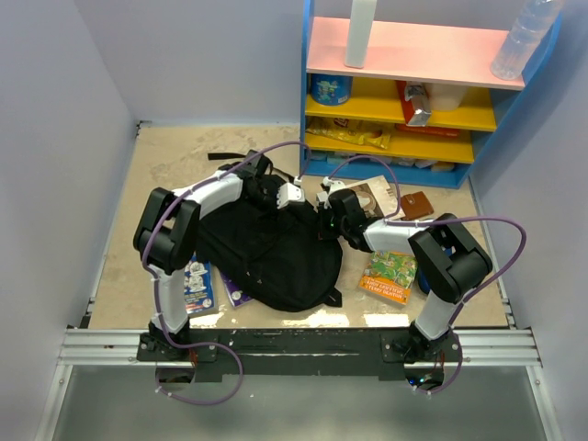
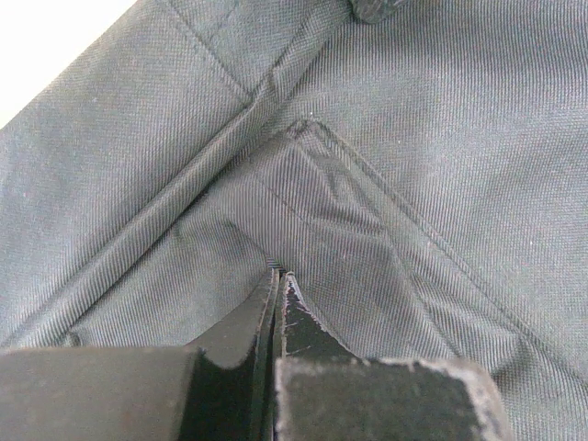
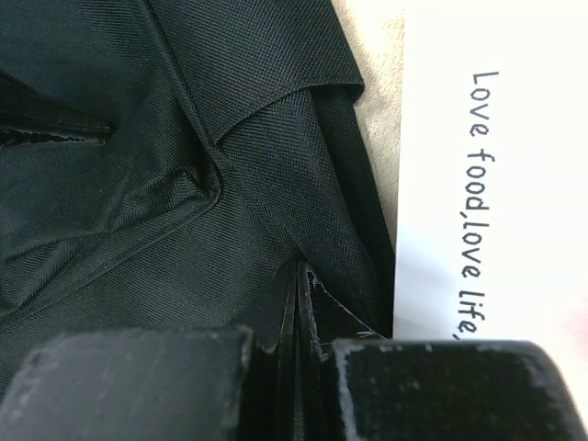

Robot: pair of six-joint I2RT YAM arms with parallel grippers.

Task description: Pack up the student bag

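A black fabric bag (image 1: 271,262) lies flat in the middle of the floor. My left gripper is down on the bag's upper part, shut, its tips against folds of the cloth; whether any cloth is between them is not visible. My right gripper is shut at the bag's right edge, tips touching the fabric, beside a white page reading "Love food, love life" (image 3: 487,165). In the top view both grippers are close together near the bag's upper right.
A shelf unit (image 1: 413,46) with food and bottles stands at the back right. Blue book (image 1: 197,289) and purple book (image 1: 231,292) lie left of the bag; a green-orange book (image 1: 388,277) and brown wallet (image 1: 415,205) lie right. Bare floor is at the back left.
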